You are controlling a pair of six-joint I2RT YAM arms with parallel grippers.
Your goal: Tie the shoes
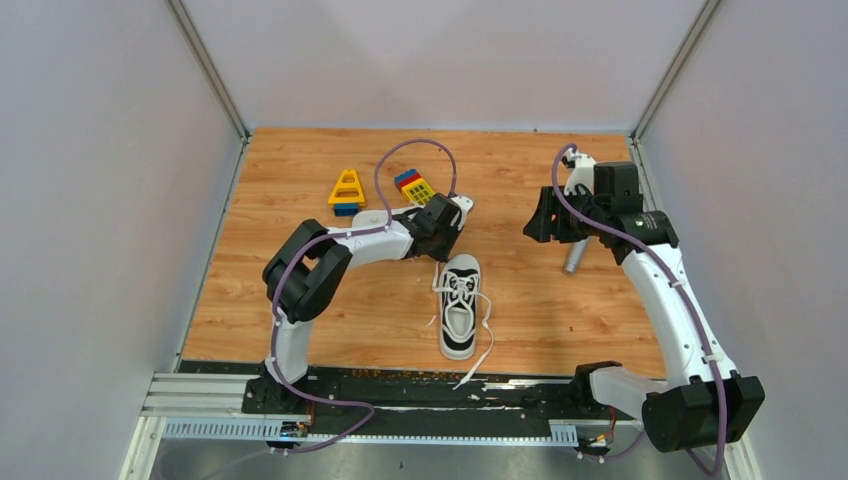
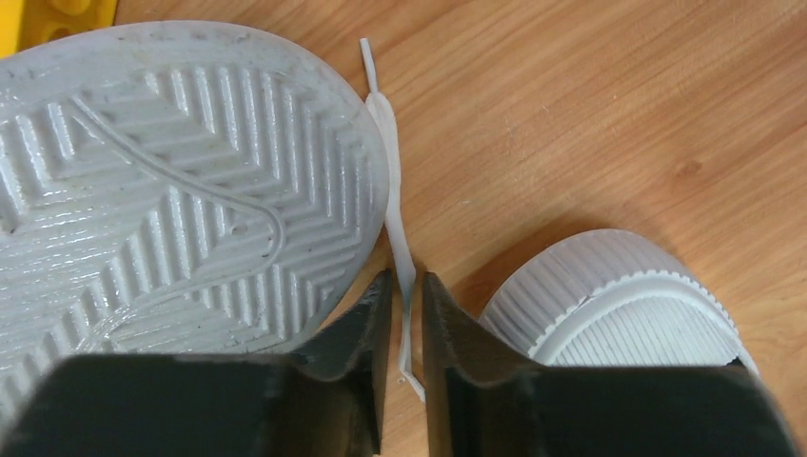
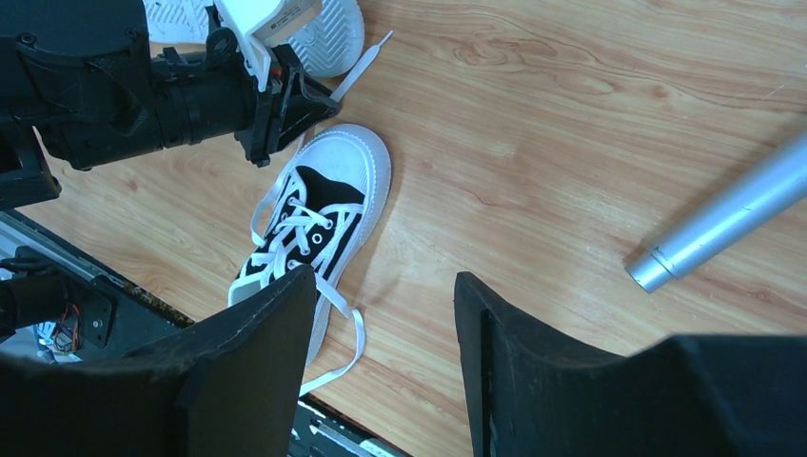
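A black-and-white sneaker [image 1: 460,325] stands on the table, toe away from me, its white laces loose. One lace trails off its right side; the other lace [image 2: 398,228] runs past its toe between my left gripper's fingertips. That left gripper is narrowly open around the lace, a small gap showing on both sides, low over the table. A second shoe [image 1: 368,220] shows its pale ribbed sole [image 2: 181,200] just beside the left fingers, partly hidden by the arm from above. My right gripper stays open and empty, right of the sneaker.
A yellow block piece [image 1: 347,188] and a stack of coloured blocks [image 1: 414,187] lie at the back left. A silver tube [image 3: 728,217] rests under the right arm. Between sneaker and tube the wood is clear.
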